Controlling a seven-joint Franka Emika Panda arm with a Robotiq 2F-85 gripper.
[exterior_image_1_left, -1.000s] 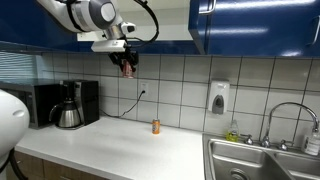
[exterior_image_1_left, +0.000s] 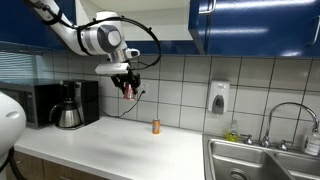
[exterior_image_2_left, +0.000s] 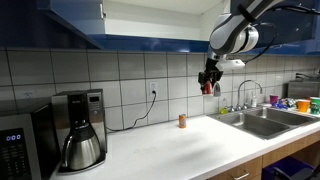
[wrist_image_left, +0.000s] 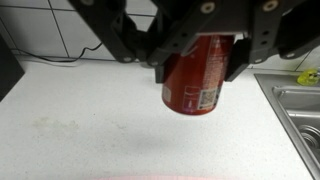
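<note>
High over the white counter (exterior_image_1_left: 130, 140), my gripper (exterior_image_1_left: 127, 82) is shut on a red can (wrist_image_left: 196, 85). In the wrist view the can's lower side, with a printed label, shows between the dark fingers; its upper part is hidden by the gripper. From the second exterior view, the gripper (exterior_image_2_left: 208, 82) and the can (exterior_image_2_left: 207, 88) hang well above the counter, apart from it. An orange can (exterior_image_1_left: 156, 127) stands on the counter by the back wall.
A kettle-like coffee maker (exterior_image_1_left: 67, 113) and a microwave (exterior_image_1_left: 30, 98) stand at the left. To the right is a steel sink (exterior_image_1_left: 240, 160) with a tap. Blue cabinets (exterior_image_1_left: 255, 28) hang above. Most of the counter is clear.
The arm and gripper have come down, with the red can in the gripper, from near the upper cabinets to lower over the counter. The orange can has not moved.
</note>
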